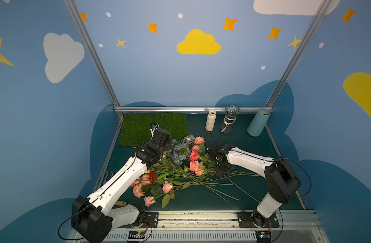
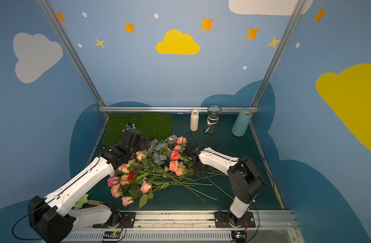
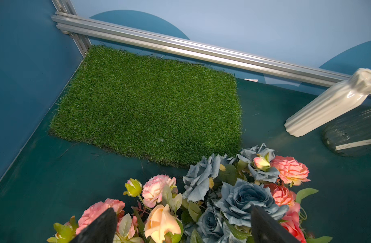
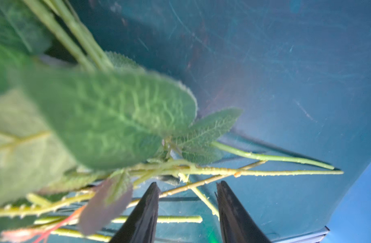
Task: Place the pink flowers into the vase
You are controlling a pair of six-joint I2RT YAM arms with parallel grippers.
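Pink and coral flowers (image 1: 194, 165) lie on the dark green table, their stems (image 1: 218, 190) fanning out to the right. In the right wrist view my right gripper has its fingers apart; thin stems (image 4: 250, 172) pass at and just beyond the fingertips, not clamped. A large leaf (image 4: 124, 113) covers part of the bunch there. My left gripper is open above blue roses (image 3: 246, 198), a peach rose (image 3: 159, 222) and a pale pink flower (image 3: 159, 188). Three vases stand at the back: a white one (image 1: 210, 120), a clear glass one (image 1: 228, 121) and a teal one (image 1: 258, 122).
An artificial grass mat (image 3: 153, 105) occupies the back left. A red flower (image 1: 152, 177) and more pink blooms (image 1: 137, 190) lie under and beside the left arm. Bare table shows in front of the vases and at the front right.
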